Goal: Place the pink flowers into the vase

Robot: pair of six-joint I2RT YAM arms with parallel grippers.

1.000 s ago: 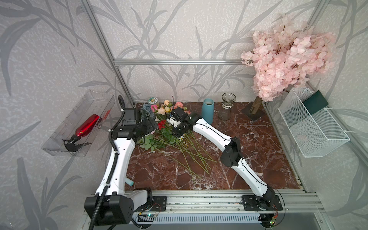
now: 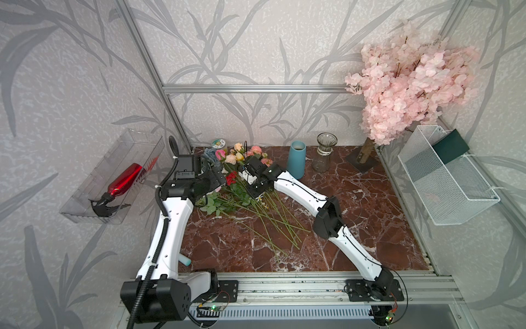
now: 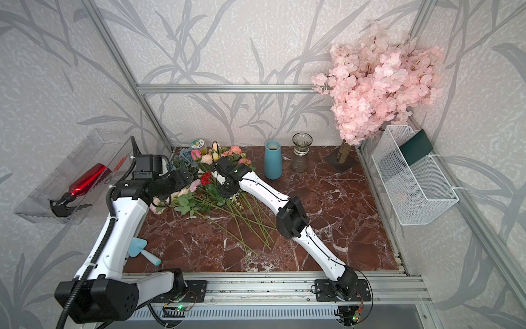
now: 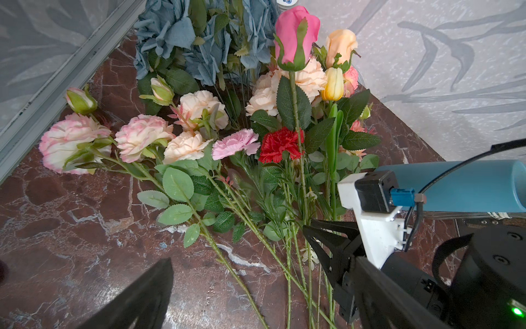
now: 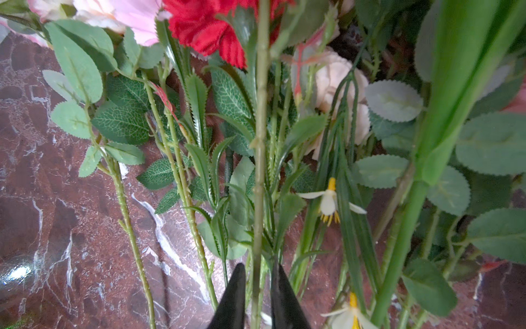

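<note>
A pink rose (image 4: 296, 38) tops a long upright stem among the flowers in the left wrist view; a light pink carnation (image 4: 236, 143) lies lower, beside a red one (image 4: 280, 144). In the right wrist view a long stem (image 5: 260, 137) runs down between the fingertips of my right gripper, which are close together with narrow gaps to either side of it. My left gripper (image 2: 218, 176) is over the left of the bunch, fingers wide apart and empty. A blue vase (image 2: 296, 160) stands upright at the back, beside a clear glass vase (image 2: 322, 160).
Blue (image 4: 213, 44) and cream flowers crowd around the stems. White mesh basket (image 2: 452, 183) and a pink blossom tree (image 2: 416, 76) are at right. A clear bin with a red bottle (image 2: 125, 178) hangs at left. The table's front right is clear.
The right arm has shifted very slightly left, its gripper staying over the stems. The left arm has not moved.
</note>
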